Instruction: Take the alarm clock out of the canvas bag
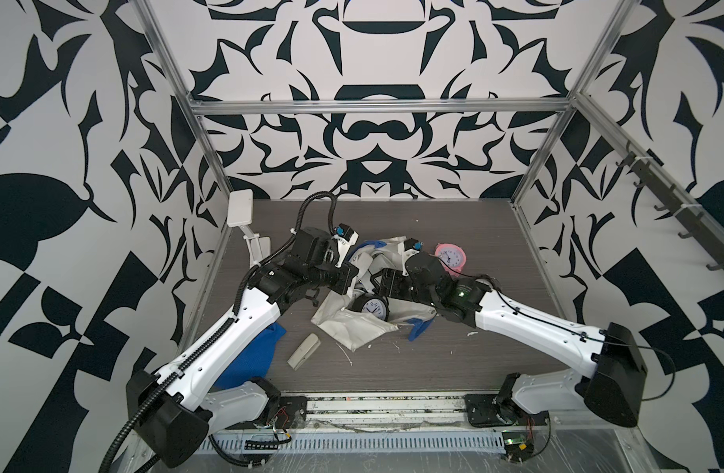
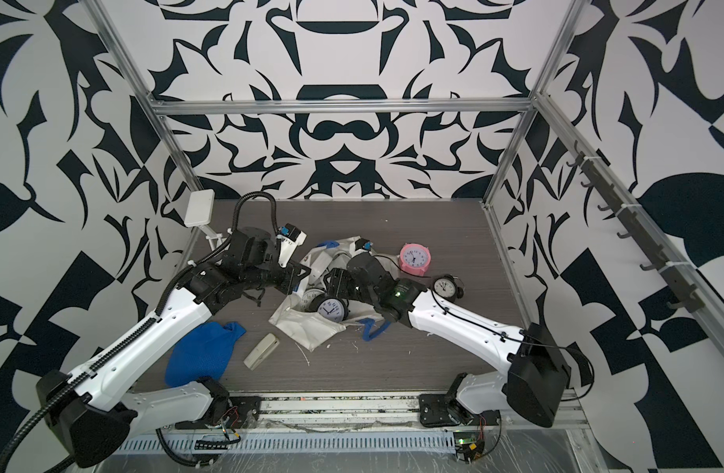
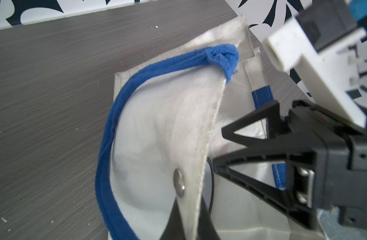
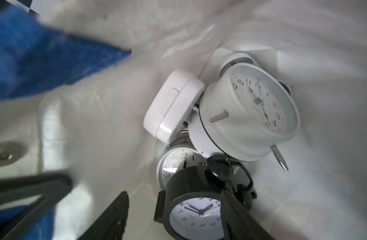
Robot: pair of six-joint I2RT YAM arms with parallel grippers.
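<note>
The canvas bag (image 1: 352,325) lies mouth-up between my arms, its edge lined by a blue strap (image 3: 129,90). My left gripper is shut on the bag's rim, the thin canvas pinched between its fingers. Inside, the right wrist view shows a black alarm clock (image 4: 189,182) low down, a white twin-bell clock (image 4: 227,120), a white box-like item (image 4: 173,104) and another clock face (image 4: 175,164) beneath. My right gripper is part open over the black clock, one finger close against its right side, a gap on the left.
A pink clock (image 2: 414,258) and a small dark clock (image 2: 447,287) stand on the table right of the bag. To the front left lie a blue cloth (image 2: 204,351) and a beige block (image 2: 261,351). The back of the table is clear except for a white lamp at the left.
</note>
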